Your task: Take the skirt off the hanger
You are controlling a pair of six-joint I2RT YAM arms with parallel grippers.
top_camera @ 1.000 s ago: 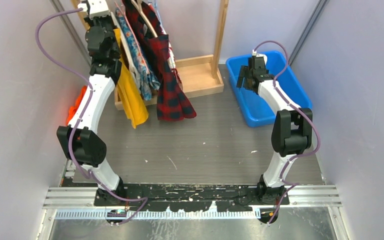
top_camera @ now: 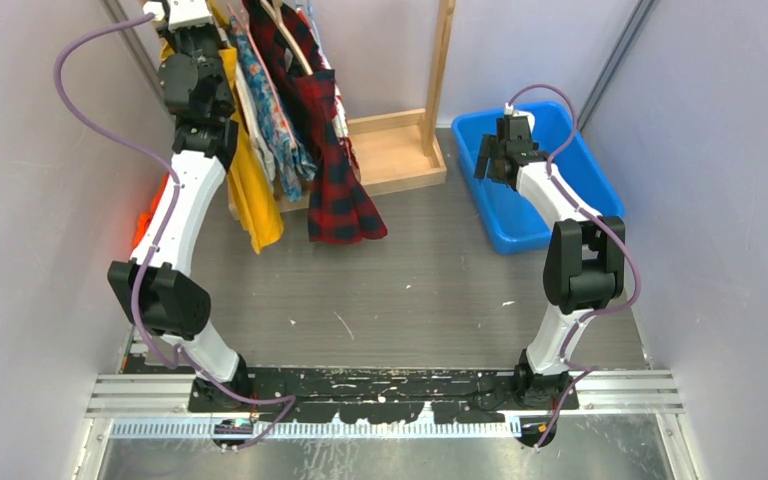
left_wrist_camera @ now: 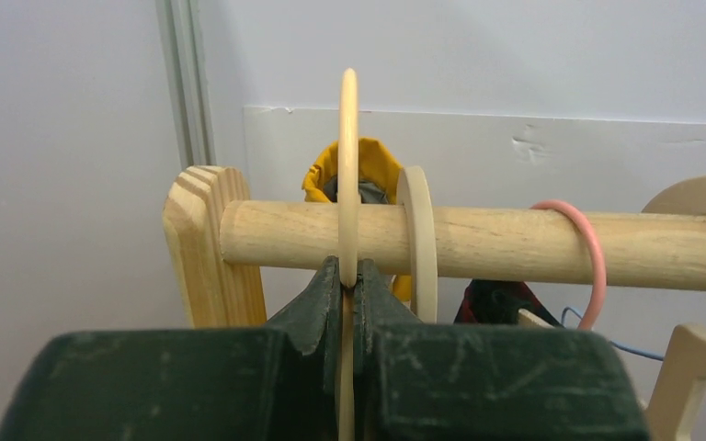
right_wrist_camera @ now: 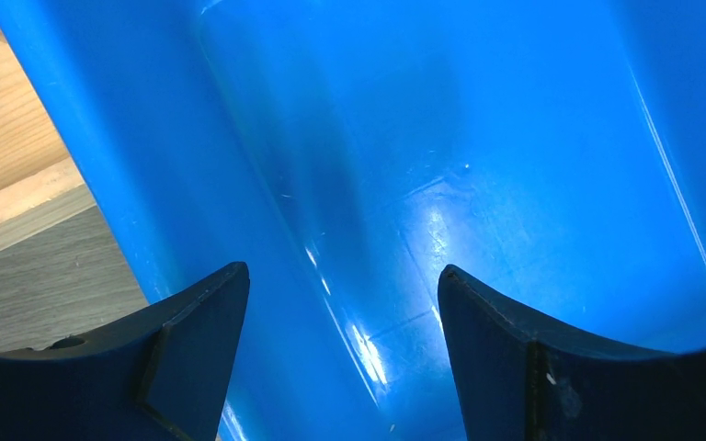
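Observation:
My left gripper is up at the rail [left_wrist_camera: 506,243], shut on a wooden hanger [left_wrist_camera: 348,138] whose hook arches over the rail. In the top view, garments hang below: a yellow one [top_camera: 256,205] beside the left arm [top_camera: 200,90], blue floral [top_camera: 280,120], and red-and-black plaid [top_camera: 345,200] hanging lowest at the right; I cannot tell which is the skirt. My right gripper stands open over the blue bin [right_wrist_camera: 515,138], nothing between its fingers.
The wooden rack's base [top_camera: 395,155] sits at the back. An orange item [top_camera: 150,215] lies by the left wall. The grey floor between rack and bin is clear.
The left arm has shifted slightly left in the top view, and the hanging yellow and plaid garments have swayed a little. The right arm has not moved.

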